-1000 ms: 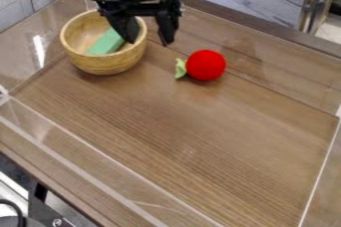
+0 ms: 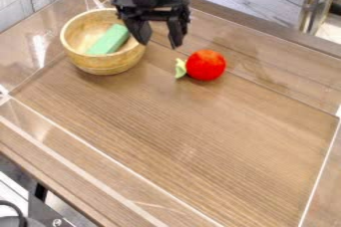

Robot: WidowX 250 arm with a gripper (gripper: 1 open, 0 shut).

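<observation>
My dark gripper hangs at the top middle, open, its fingers spread above the table between a wooden bowl and a red tomato-like object. The bowl sits at upper left with a light green block inside. The red round object lies to the right of the bowl, with a small pale green piece at its left side.
The wooden table is clear across its front and right. A wall or panel runs along the upper left, and a shelf edge shows at the top right.
The gripper has moved down, away from the viewer, and now looks smaller. The bowl and red object appear in about the same places.
</observation>
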